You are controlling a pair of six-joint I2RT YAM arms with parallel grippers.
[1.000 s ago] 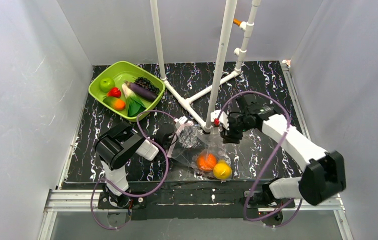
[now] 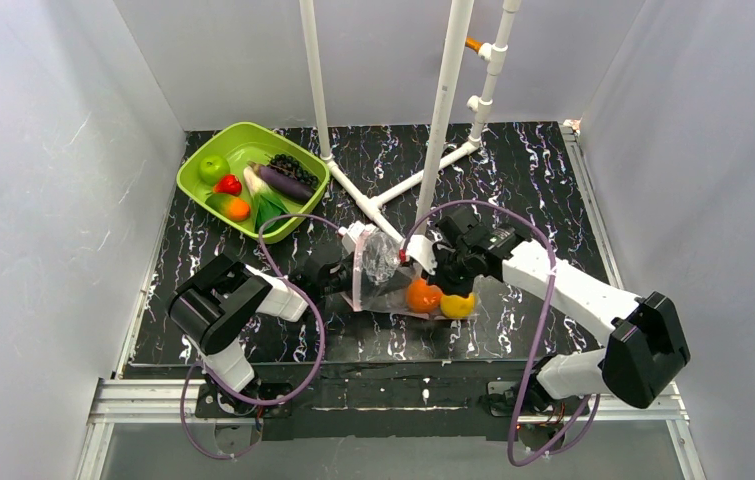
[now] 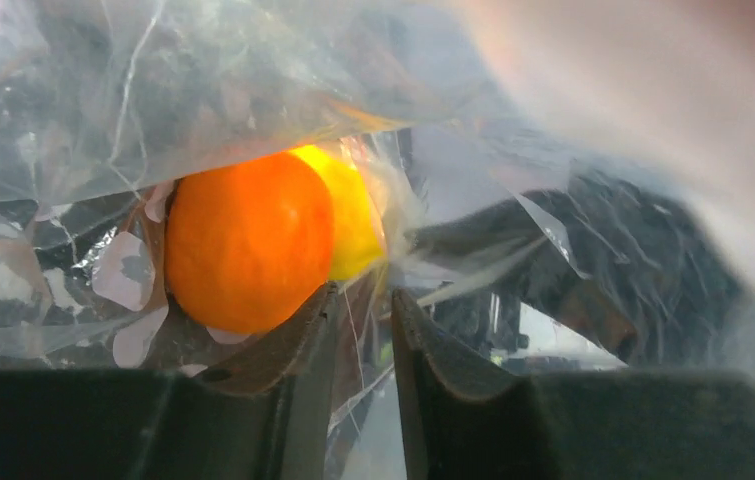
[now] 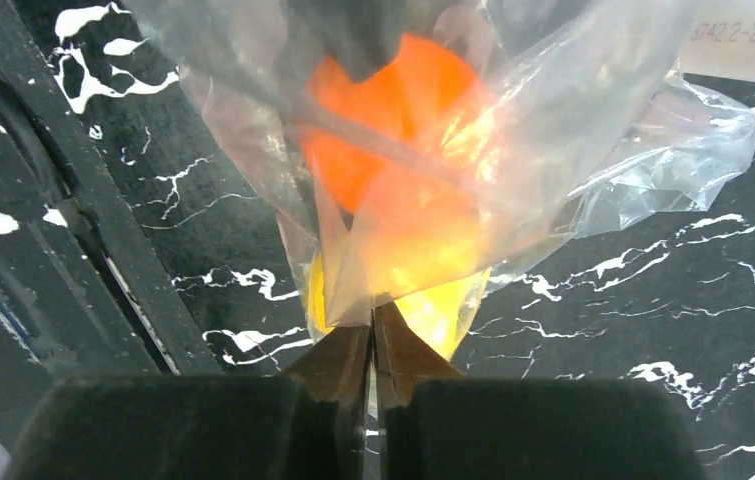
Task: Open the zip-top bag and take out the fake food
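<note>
The clear zip top bag (image 2: 383, 285) lies across the middle of the table, its mouth toward my left arm. Inside it, at the right end, are a fake orange (image 2: 421, 296) and a yellow fruit (image 2: 459, 305); the left wrist view looks in at the same orange (image 3: 248, 245) and yellow fruit (image 3: 355, 225). My left gripper is at the bag's mouth, its fingertips a little apart, only film showing behind the gap. Over the fruit end, my right gripper has its fingertips closed together on the film, just beside the yellow fruit (image 4: 435, 318).
A green bin (image 2: 305, 222) with several pieces of fake food stands at the back left. White pipes (image 2: 353, 187) rise behind the bag, their base close to it. Bare table (image 2: 523, 325) shows at the front right.
My right gripper has come over the fruit end. The bag's fruit end shifted toward the back. My left arm moved slightly left.
</note>
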